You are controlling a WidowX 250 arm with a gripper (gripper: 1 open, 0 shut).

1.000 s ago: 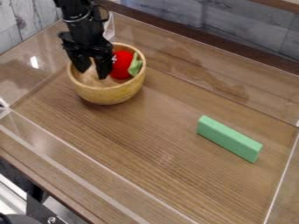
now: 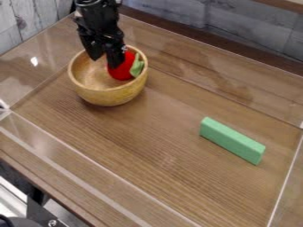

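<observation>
A wooden bowl (image 2: pixel 96 91) stands at the upper left of the table. In it a red round object (image 2: pixel 122 68) with a green part lies toward the right side. My black gripper (image 2: pixel 112 58) reaches down from the top over the bowl's back, just left of the red object. The fingertips are small and partly hard to make out, so whether it holds anything does not show clearly.
A long green block (image 2: pixel 232 140) lies on the right of the table (image 2: pixel 142 164). The middle and front of the table are clear. A grey wall runs along the back right.
My gripper has moved up and to the right within the bowl area, toward the red object. The bowl's near-left interior is now uncovered.
</observation>
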